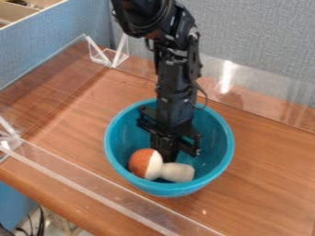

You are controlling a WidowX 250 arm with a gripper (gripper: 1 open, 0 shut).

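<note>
A teal bowl (131, 132) stands on the wooden table. Low inside it, toward the front, lie an orange-and-white object (144, 164) and a pale, stubby piece (179, 172) beside it. My black gripper (172, 146) reaches down into the bowl just above and behind these objects. Whether anything is between its dark fingertips is hard to see.
Clear plastic barriers with white brackets (103, 55) edge the table (68, 111). A grey padded wall (259, 55) rises behind, and a blue panel with a tray stands at the upper left. Open wood lies left and right of the bowl.
</note>
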